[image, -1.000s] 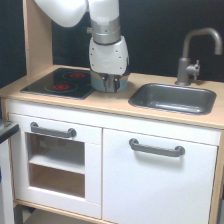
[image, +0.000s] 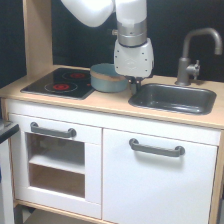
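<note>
A grey-green pot sits at the right side of the black stove top, its right part close to my hand. Coming down from the top, the white arm ends in my gripper, pointing downward between the pot and the sink. The fingers are small and dark here, so whether they are apart or together does not show. The near rim of the sink lies just right of the fingertips. Part of the pot's right side is behind the hand.
A dark curved faucet rises behind the sink. Below the wooden counter are a windowed oven door and a white cabinet door with a dark handle. Free counter runs along the front edge.
My arm and gripper have moved to the right, from in front of the pot to beside the sink's left end. More of the pot shows now.
</note>
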